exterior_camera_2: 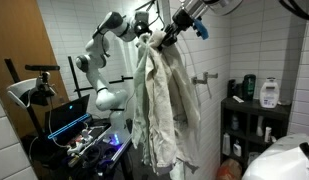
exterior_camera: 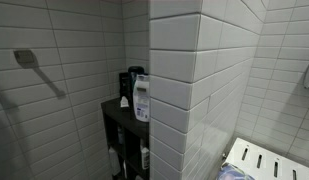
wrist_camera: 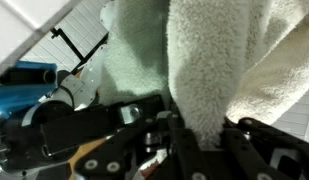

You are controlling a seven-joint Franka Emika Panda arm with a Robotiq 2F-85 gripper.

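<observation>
A large pale towel [exterior_camera_2: 168, 105] hangs in long folds in exterior view 2, its upper end bunched at my gripper [exterior_camera_2: 164, 40]. The gripper is raised high and shut on the cloth. Close up in the wrist view, the white and greenish-grey towel [wrist_camera: 199, 65] runs down between the dark fingers of my gripper. Cloth covers most of the fingertips there. Neither gripper nor towel shows in exterior view 1.
A black shelf [exterior_camera_2: 256, 106] holds a white bottle [exterior_camera_2: 270, 92] and a dark container [exterior_camera_2: 247, 87]. A white slatted seat [exterior_camera: 266, 161] stands beyond the tiled wall corner [exterior_camera: 189, 95]. Behind the towel is a wall fixture [exterior_camera_2: 204, 78].
</observation>
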